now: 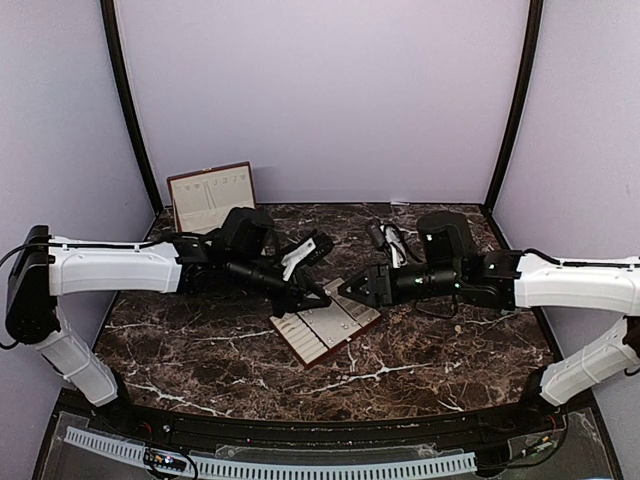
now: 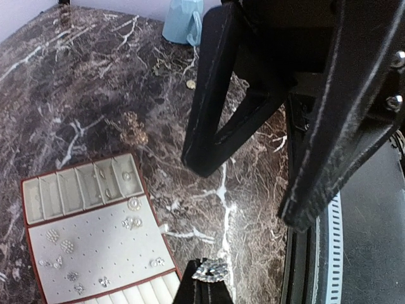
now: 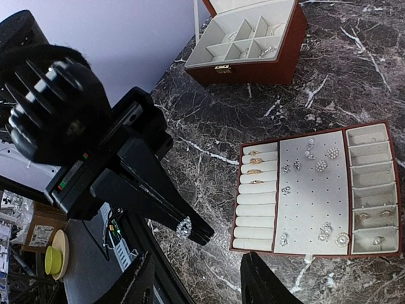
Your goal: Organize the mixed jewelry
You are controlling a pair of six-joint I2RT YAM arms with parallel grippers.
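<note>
A sparkling earring (image 2: 211, 271) sits at the tips of my left gripper (image 1: 320, 300), which is shut on it. The same piece shows at the side of the dark left fingers (image 3: 166, 201) in the right wrist view. My right gripper is open and empty, close to the left one. Beneath both lies the jewelry tray (image 3: 313, 196). Its ring rolls hold several gold rings (image 3: 254, 166), its white panel several earrings (image 3: 321, 166), and its small compartments a few small pieces (image 3: 378, 240).
The open red jewelry box (image 3: 253, 73) stands at the back left, partly behind my left arm in the top view. A light blue mug (image 2: 182, 22) and small loose pieces (image 2: 131, 126) are on the marble table beyond the tray.
</note>
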